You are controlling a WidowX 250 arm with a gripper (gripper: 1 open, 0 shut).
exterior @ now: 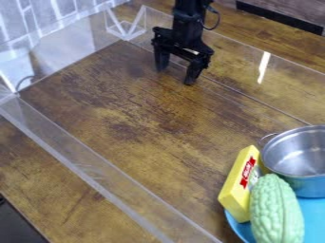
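Observation:
My black gripper (178, 66) is at the back of the wooden tray, low over or on the board (127, 123); whether anything is between its fingers cannot be made out. At the lower right, a blue plate (238, 225) holds a yellow box (240, 181), a pale green bitter melon (276, 211) and a metal pot (295, 160).
Clear plastic walls (95, 189) border the work area. The middle and left of the board are bare. A white object stands outside at the upper left.

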